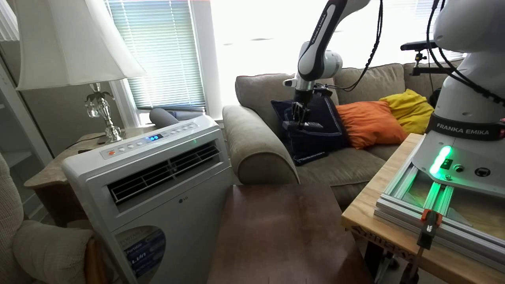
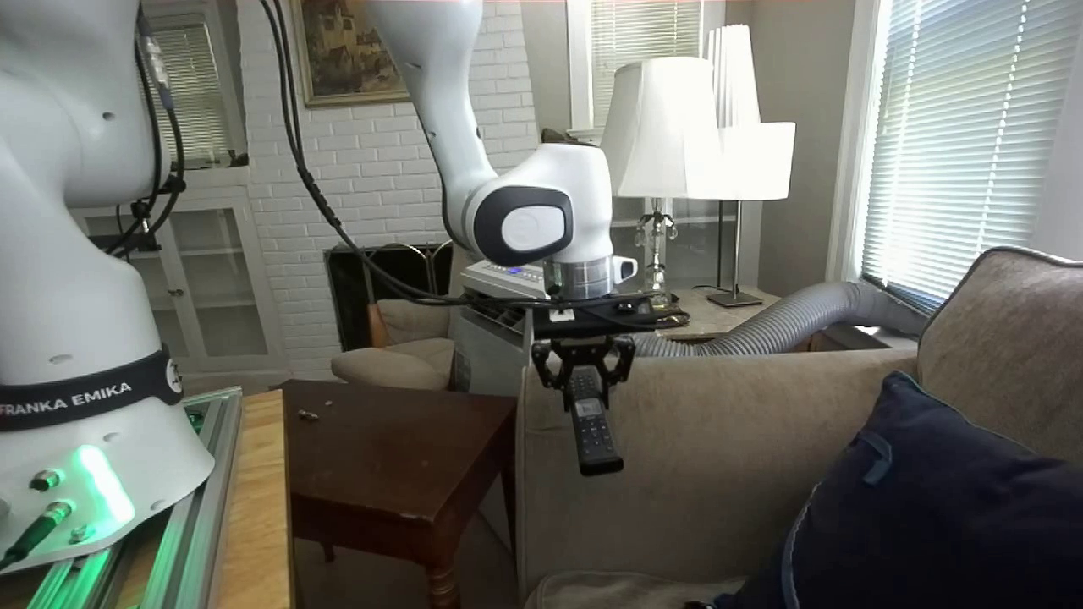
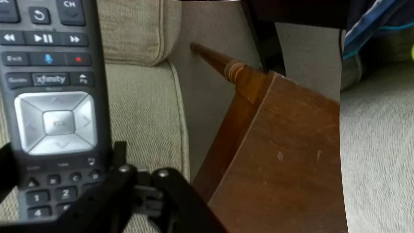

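Observation:
A dark remote control (image 2: 591,425) with a silver direction pad hangs in the air, held by my gripper (image 2: 585,377), which is shut on it. Close up in the wrist view, the remote (image 3: 56,122) fills the left side with its buttons facing the camera, and a black finger (image 3: 120,155) presses along its right edge. The gripper (image 1: 301,111) is above the sofa seat in exterior view 1, in front of the navy pillow. In exterior view 2 the remote tilts downward, its lower end free and apart from the sofa.
The sofa arm (image 1: 260,151) stands between the seat and a white air conditioner (image 1: 165,189). A bare brown wooden table (image 1: 284,232) is in front. Orange (image 1: 371,124) and yellow pillows (image 1: 410,109) lie farther along the sofa. Another dark, long object (image 1: 310,158) rests on the seat.

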